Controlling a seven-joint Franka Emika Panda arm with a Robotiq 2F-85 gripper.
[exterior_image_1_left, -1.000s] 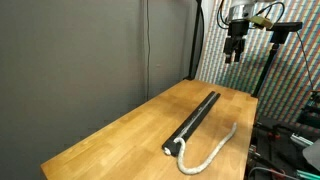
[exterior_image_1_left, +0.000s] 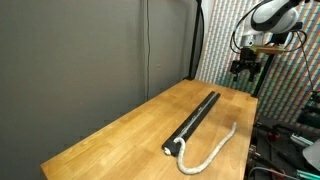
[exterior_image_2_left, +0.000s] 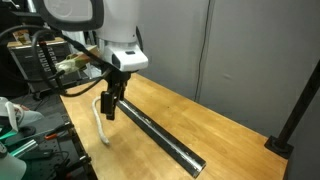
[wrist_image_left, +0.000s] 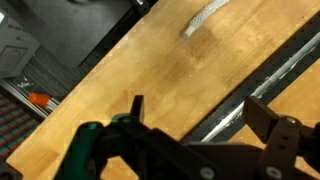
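A long black channel (exterior_image_1_left: 186, 130) lies on the wooden table, a pale strip running along its middle. Beside it a white rope-like piece (exterior_image_1_left: 208, 164) is laid in a curve, one end bending up to the channel's near end. The same white piece (exterior_image_2_left: 98, 122) and black channel (exterior_image_2_left: 160, 136) show in exterior view 2. My gripper (exterior_image_1_left: 244, 73) hangs above the table's far right part, touching neither. In the wrist view the gripper is open, with wood and part of the channel showing between its fingers; the channel (wrist_image_left: 275, 80) passes to the right and the white piece's end (wrist_image_left: 205, 16) lies ahead.
The wooden table (exterior_image_1_left: 115, 135) is clear left of the channel. A grey wall (exterior_image_1_left: 80, 80) borders that side. Dark equipment (exterior_image_1_left: 287, 145) stands past the right edge, and in the wrist view an orange item (wrist_image_left: 40, 100) lies off the table.
About a second ago my gripper was higher and further left in exterior view 1; it has come down and shifted right. The channel and white piece have stayed put.
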